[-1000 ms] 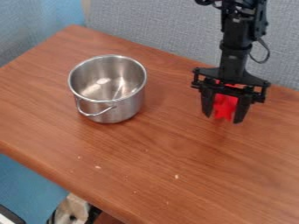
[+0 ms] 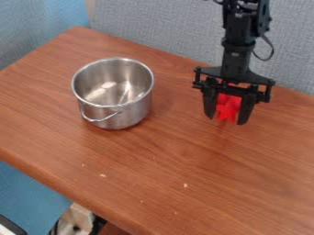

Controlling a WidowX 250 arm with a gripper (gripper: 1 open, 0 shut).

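Observation:
My black gripper (image 2: 227,106) is lowered over a red object (image 2: 229,103) on the wooden table (image 2: 172,174), right of the steel pot. The fingers straddle the red object, which is partly hidden behind them. I cannot tell whether they touch it. The steel pot (image 2: 113,81) stands upright on the left, with a wire handle hanging at its front.
A grey textured wall (image 2: 147,27) runs behind the table. The front and right of the tabletop are clear. Some small items lie below the table's front-left edge, mostly out of view.
My gripper has shifted a little to the left over the last second, and the red object appears slightly further left too. The pot has not moved.

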